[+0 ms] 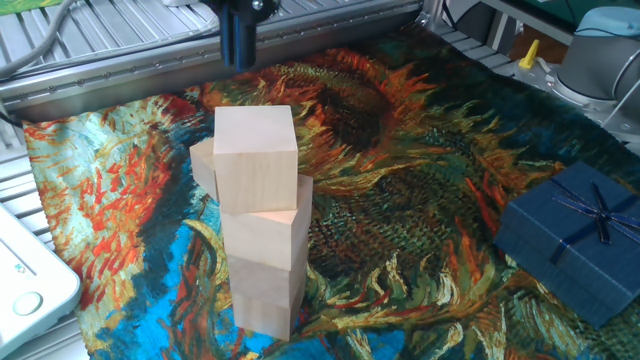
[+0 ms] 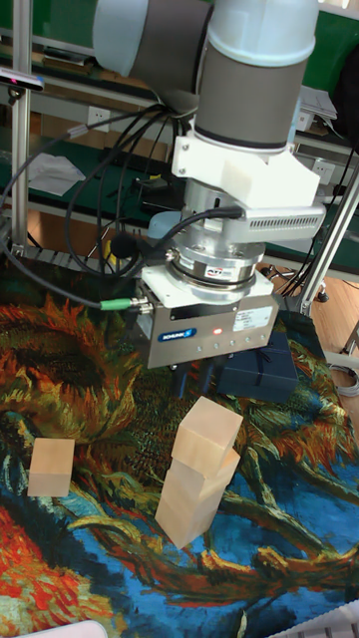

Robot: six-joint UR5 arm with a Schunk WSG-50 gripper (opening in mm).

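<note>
A tower of several pale wooden blocks (image 1: 257,180) stands on the patterned cloth, its top block turned a little against the one below. Beyond it in exterior view 2, mostly hidden, is a separate wooden block (image 1: 204,170); exterior view 3 shows that lone block (image 2: 51,468) on the cloth, well apart from the tower (image 2: 197,474). My gripper (image 1: 239,66) hangs at the top edge of exterior view 2, clear of all blocks. In exterior view 3 its dark fingers point down behind the tower's top, with no block seen in them; how wide they stand is unclear.
A dark blue gift box (image 1: 575,235) with a ribbon lies at the right. A white device (image 1: 30,285) sits at the left edge, and a metal rail (image 1: 150,75) runs along the back. Open cloth lies between tower and box.
</note>
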